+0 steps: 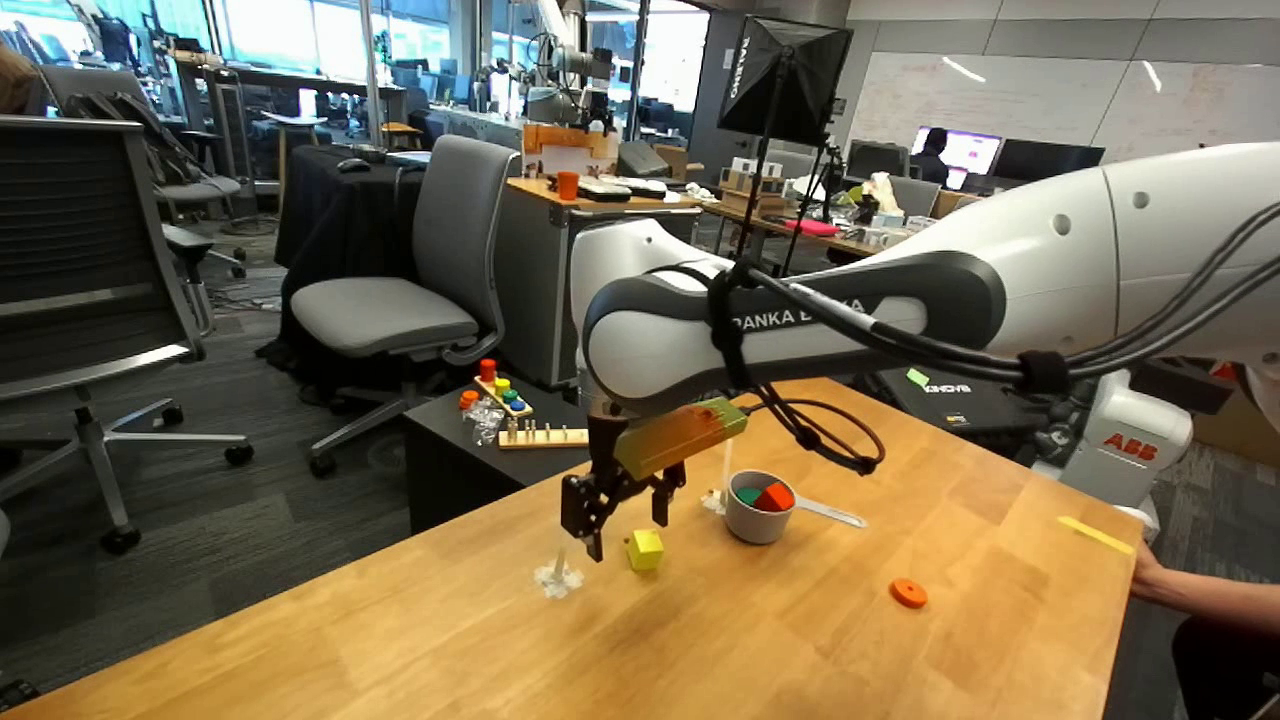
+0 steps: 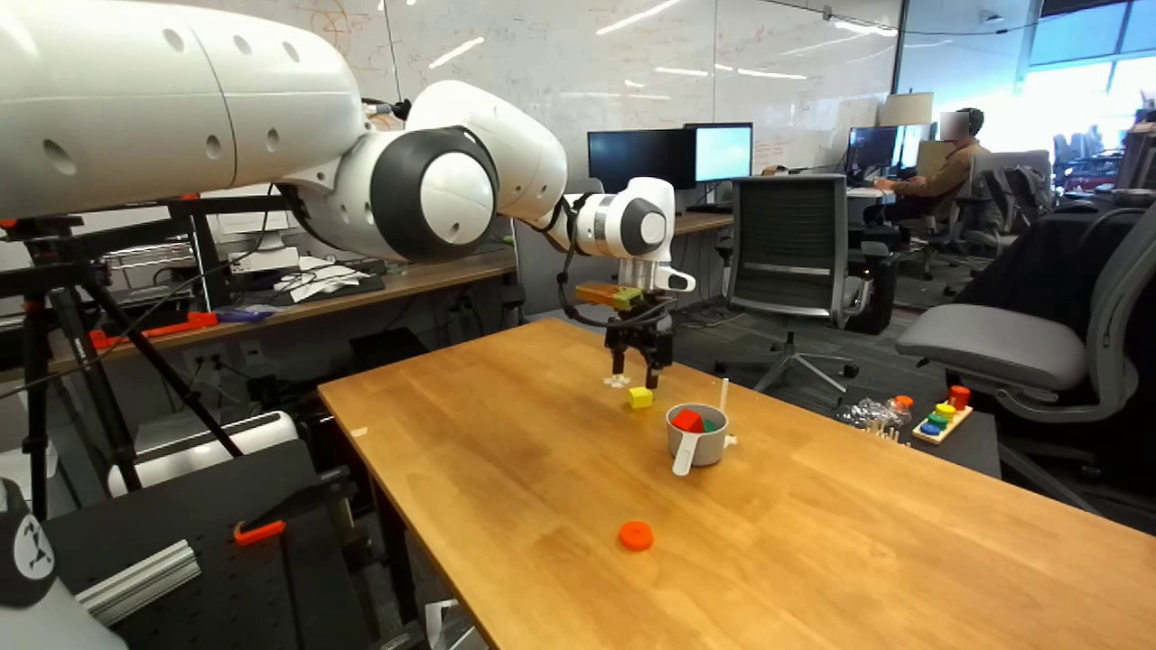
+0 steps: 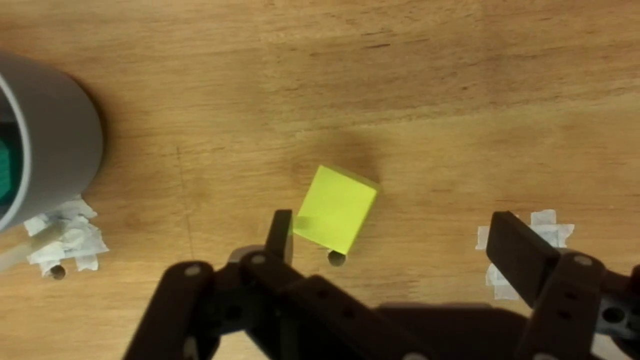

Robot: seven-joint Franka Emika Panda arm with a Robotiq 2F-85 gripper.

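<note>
A yellow block [image 3: 336, 209] lies on the wooden table, seen from above in the wrist view. My gripper is open above it, its fingers wide apart. The block sits nearer the left finger [image 3: 279, 235], with a broad gap to the right one, and nothing is held. In exterior view 1 the gripper [image 1: 627, 530] hangs just behind the yellow block [image 1: 645, 550]. Beside them stands a grey cup [image 1: 758, 524] with a long handle; a red block [image 1: 775, 497] and a green block [image 1: 747, 494] are inside it.
Two thin pale pegs are taped to the table, one by the cup [image 2: 725, 394] and one near the gripper, its tape [image 1: 559, 581] showing. An orange disc [image 2: 636, 535] lies alone toward the other side. Much of the tabletop [image 2: 520, 433] is clear.
</note>
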